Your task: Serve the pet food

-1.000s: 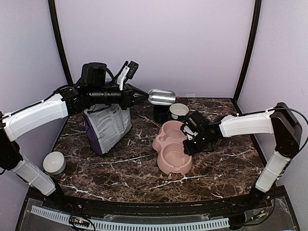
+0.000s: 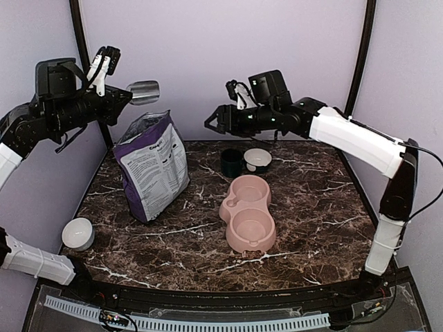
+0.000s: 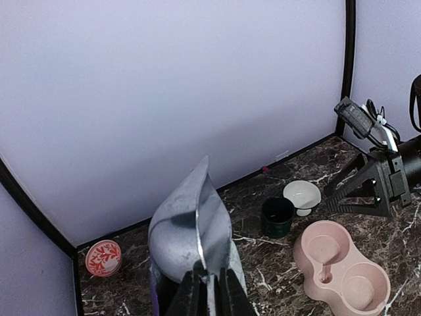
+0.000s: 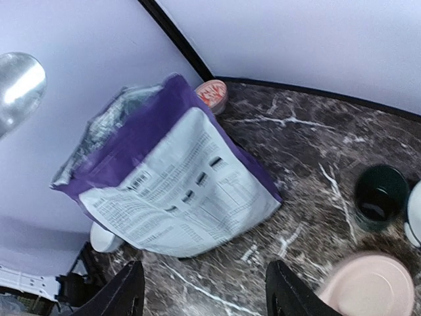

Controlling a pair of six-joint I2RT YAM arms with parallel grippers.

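My left gripper (image 2: 122, 97) is shut on a steel scoop (image 2: 144, 92), raised above and left of the open purple-and-white food bag (image 2: 154, 173); in the left wrist view the scoop (image 3: 184, 237) hides much of the bag. My right gripper (image 2: 221, 119) is raised above the back of the table, open, with nothing between its fingers, right of the bag. The pink double feeder (image 2: 250, 238) sits on the table below it, right of the bag; I cannot tell from here that it holds any food.
A green cup (image 2: 231, 163) and white bowl (image 2: 257, 158) stand at the back. Another white bowl (image 2: 78, 233) is at the front left. A red-and-white container (image 3: 103, 257) stands at the back left. The table's right side is clear.
The left arm has risen and moved left with the scoop. The right gripper has lifted from the feeder and moved up and leftward.
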